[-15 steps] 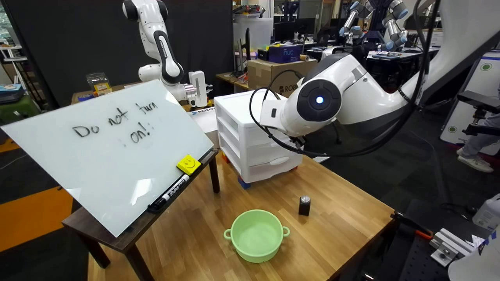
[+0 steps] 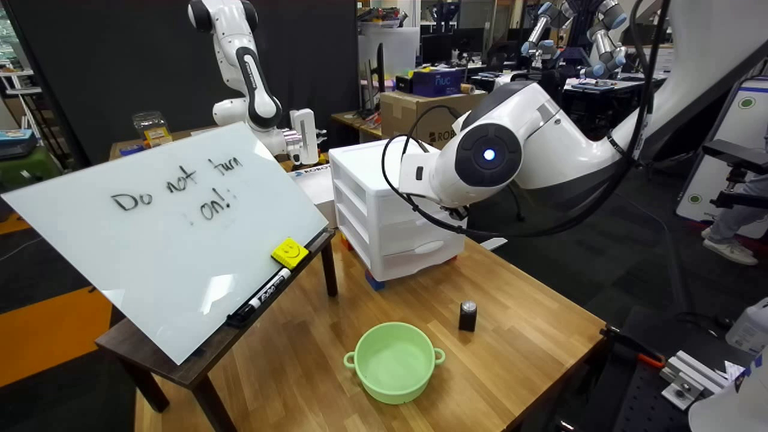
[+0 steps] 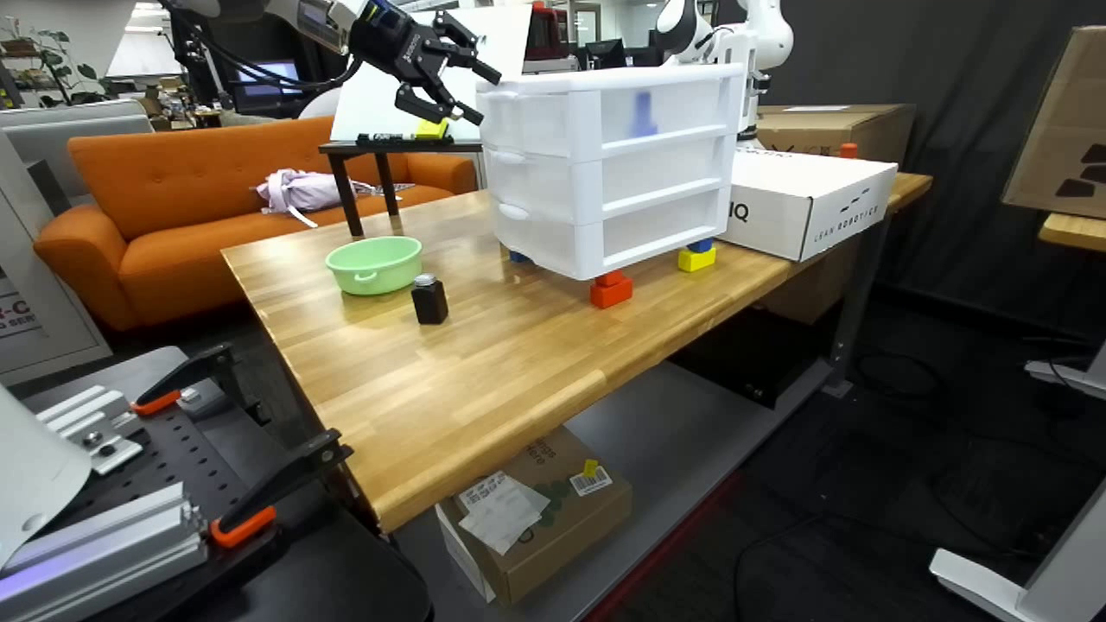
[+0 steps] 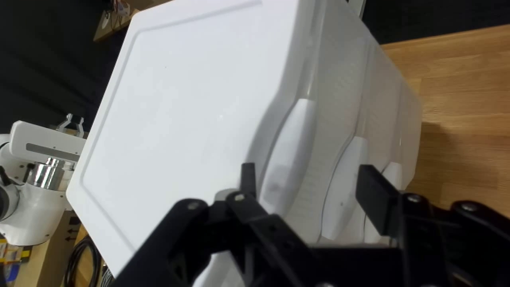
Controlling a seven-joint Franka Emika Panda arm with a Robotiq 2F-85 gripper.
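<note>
A white drawer unit [image 2: 403,209] stands on the wooden table, its three drawers looking closed. In the wrist view my gripper is open in front of the unit, with a gap between its black fingers. One fingertip [image 4: 248,179] overlaps the edge by the top drawer handle [image 4: 289,155]; whether it touches cannot be told. The other fingertip [image 4: 375,196] appears over the middle handle [image 4: 345,189]. From the other side, the open gripper [image 3: 479,93] shows beside the unit's top front corner. A blurred blue item [image 3: 643,116] shows through the top drawer's side.
A green two-handled bowl [image 2: 394,360] and a small dark shaker [image 2: 468,317] stand on the table before the drawers. A whiteboard [image 2: 180,223] with a yellow eraser [image 2: 290,252] and marker [image 2: 267,288] leans on a dark stand. A white box [image 3: 809,197] lies behind the unit.
My arm has shifted very slightly left in exterior view 1. The drawer unit, bowl and shaker look unmoved.
</note>
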